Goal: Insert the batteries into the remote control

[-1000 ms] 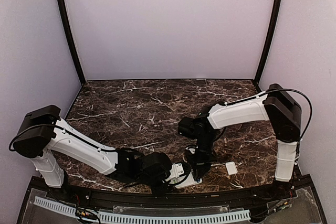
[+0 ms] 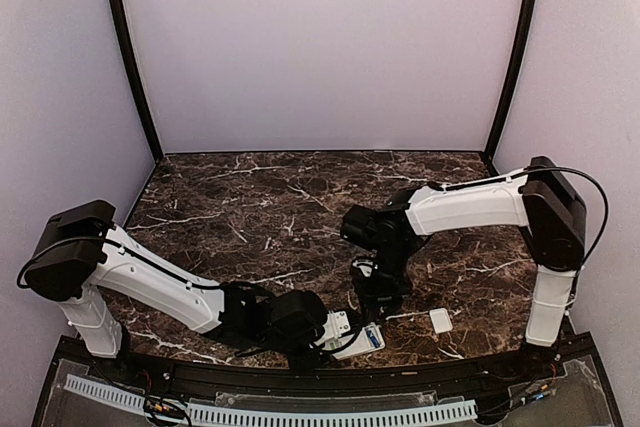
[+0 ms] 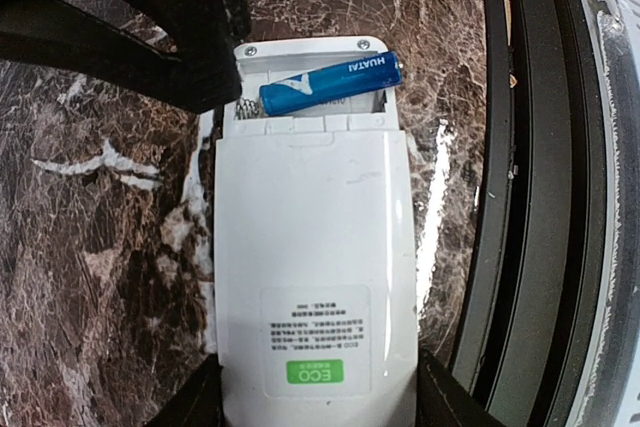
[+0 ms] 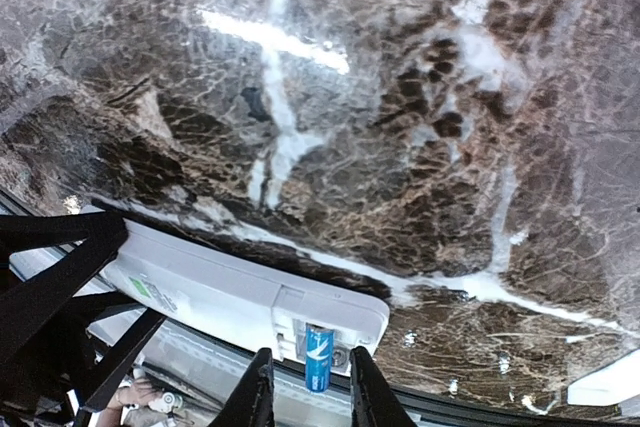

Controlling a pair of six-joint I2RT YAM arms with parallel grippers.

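The white remote control [image 3: 315,207] lies back-up near the table's front edge, and my left gripper is shut on its lower end. At the other end the battery compartment is uncovered. A blue battery [image 3: 330,83] sits askew in it: one end is by the spring [image 3: 247,108] on the left, the other lies up over the right side wall. My right gripper is open above the compartment, its fingers [image 4: 262,372] apart on either side of the battery in the right wrist view, with nothing gripped.
A small white cover [image 2: 440,320] lies on the marble table to the right of the remote. The dark frame rail [image 3: 510,207] runs close along the remote's front side. Behind both arms the table [image 2: 250,197] is clear.
My right gripper has drawn back a little from the compartment, leaving more of the blue battery showing in the top view. The left arm and the remote have stayed put.
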